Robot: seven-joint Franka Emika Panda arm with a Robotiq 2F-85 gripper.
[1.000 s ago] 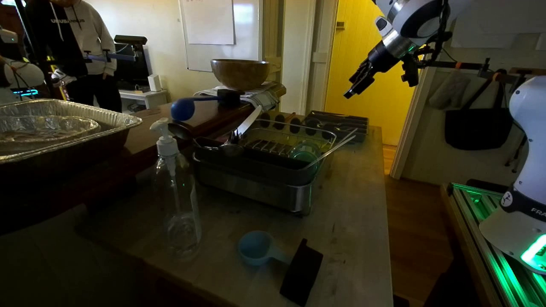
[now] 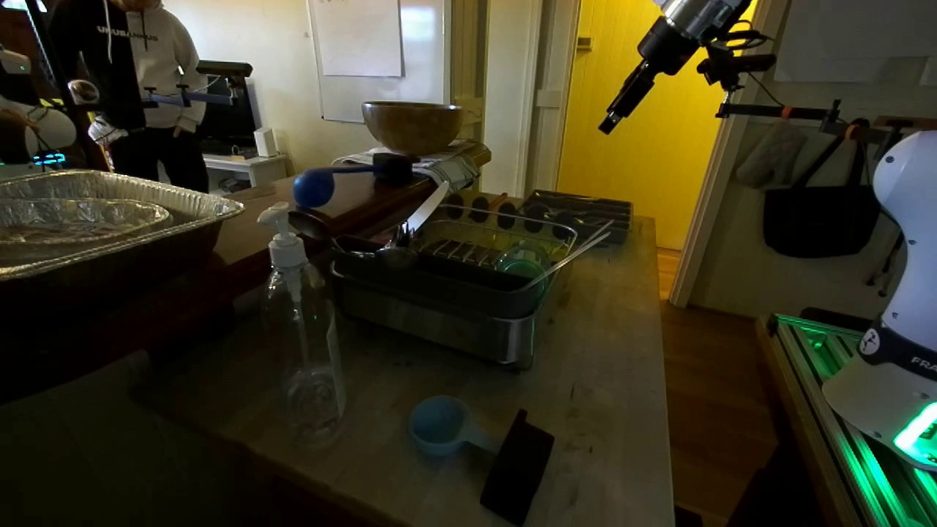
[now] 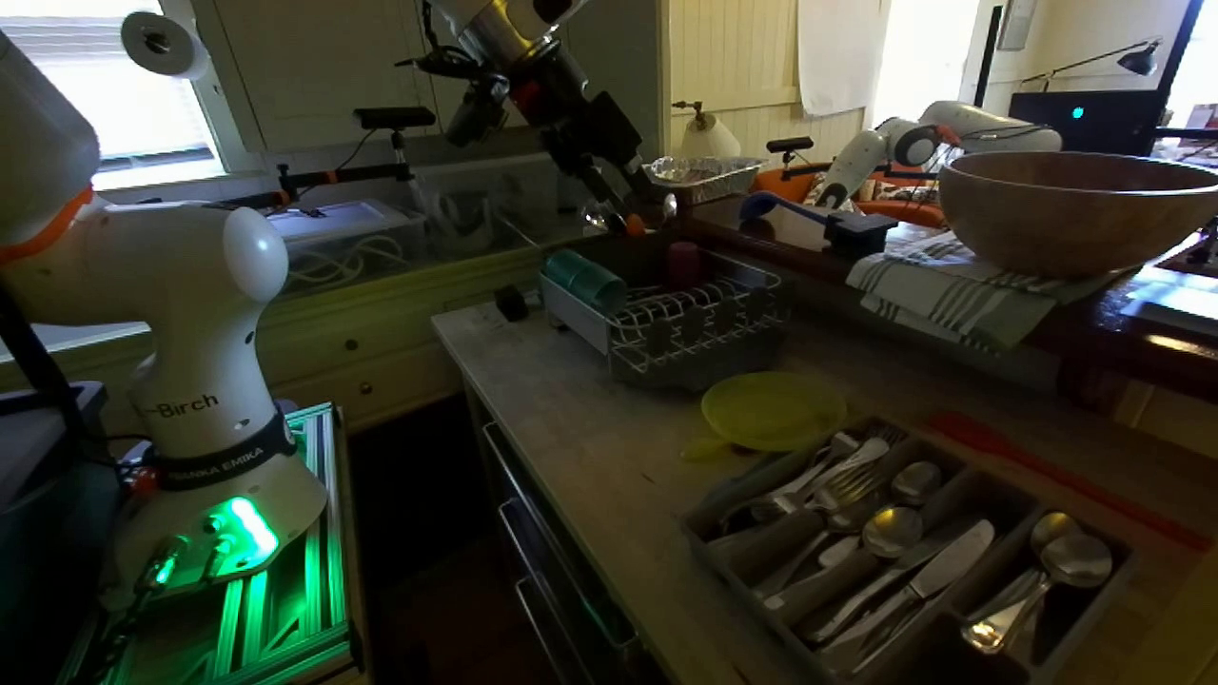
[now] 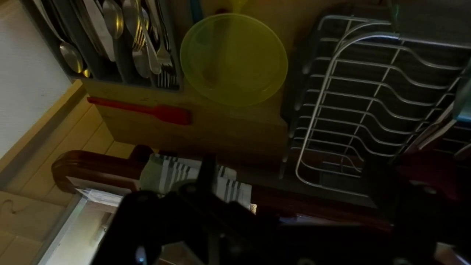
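My gripper [image 2: 610, 123] hangs in the air above the counter, angled downward, with nothing seen in it. From the other side, the gripper [image 3: 627, 194] shows its dark fingers spread apart. In this view it appears above and behind the dish rack [image 3: 697, 320], which holds a green cup [image 3: 585, 280] and a red cup [image 3: 684, 264]. Beside the rack a yellow plate [image 4: 234, 59] lies flat on the counter. A grey cutlery tray [image 3: 731, 571] holds forks, knives and spoons. Close by lies a red spatula [image 4: 170, 114]. The gripper's parts in the wrist view are very dark.
A clear pump bottle [image 2: 303, 351] and a light-blue scoop [image 2: 439, 424] stand near the counter's front end. On the raised ledge are a wooden bowl [image 2: 413, 126], a striped towel [image 3: 948, 285] and a blue ladle [image 2: 314, 187]. Bare counter [image 2: 606, 378] runs along the robot's side.
In exterior view 1 the arm has risen and the gripper has turned, its tip now slightly higher and to the right. The things on the counter have not moved.
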